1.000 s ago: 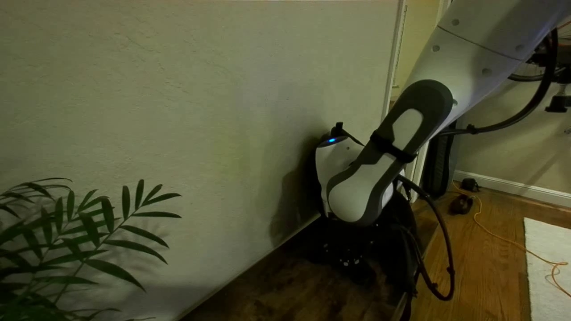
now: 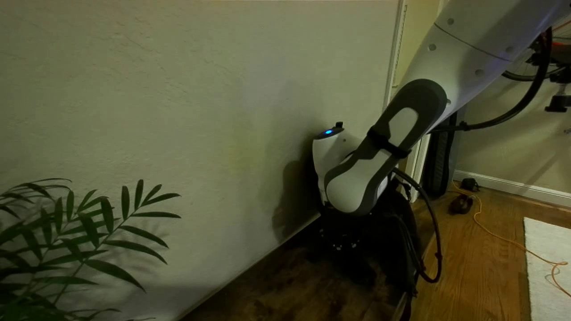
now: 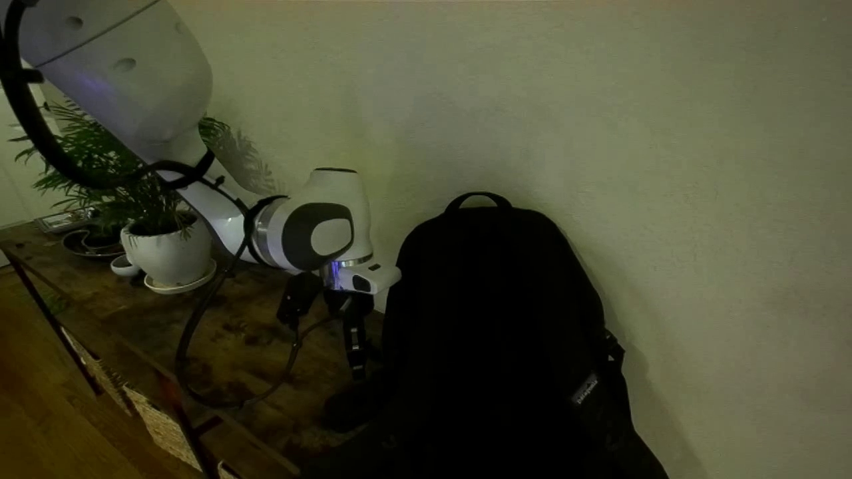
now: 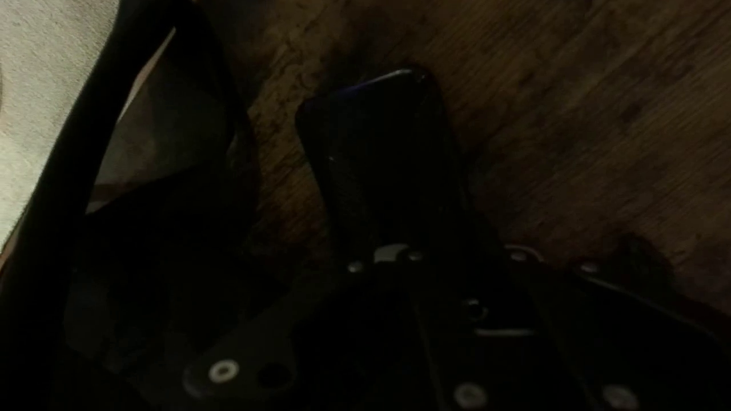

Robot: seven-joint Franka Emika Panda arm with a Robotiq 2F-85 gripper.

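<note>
A large black backpack (image 3: pixel 495 319) leans upright against the wall in exterior view 2. My gripper (image 3: pixel 357 374) points down beside its left side, with its dark fingers close together. It looks shut, and nothing clearly shows between the fingers. Just below the fingertips, a black shape (image 3: pixel 351 406) lies on the brown wooden surface by the backpack; whether it belongs to the bag, I cannot tell. Seen from the wrist, a dark flat piece with rounded corners (image 4: pixel 384 150) extends ahead of the gripper over the wood. Deep shadow hides where it meets the fingers.
A potted plant in a white pot (image 3: pixel 169 251) stands left of the arm on the wooden table (image 3: pixel 136 319). The wall (image 2: pixel 187 133) rises close behind the gripper. A black cable (image 3: pixel 188 339) loops below the arm. Bare wood shows between plant and gripper.
In exterior view 1 the arm and gripper have risen slightly and shifted a little to the left. The plant and wall are unchanged.
</note>
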